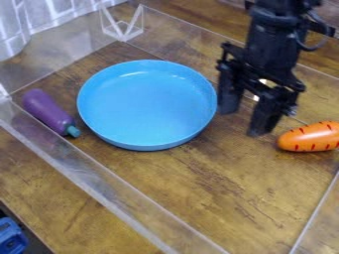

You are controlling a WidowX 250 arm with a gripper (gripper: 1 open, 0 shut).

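My black gripper [259,104] hangs over the wooden surface at the right side, just past the rim of the blue plate [143,104]; it is open. An orange toy carrot [310,136] with dark stripes lies at the far right, a little right of and below the gripper. A purple toy eggplant [51,113] lies left of the plate.
Clear plastic walls [93,193] border the wooden floor [199,198]. The front middle is free. A blue object [10,238] sits at the bottom left corner, outside the wall.
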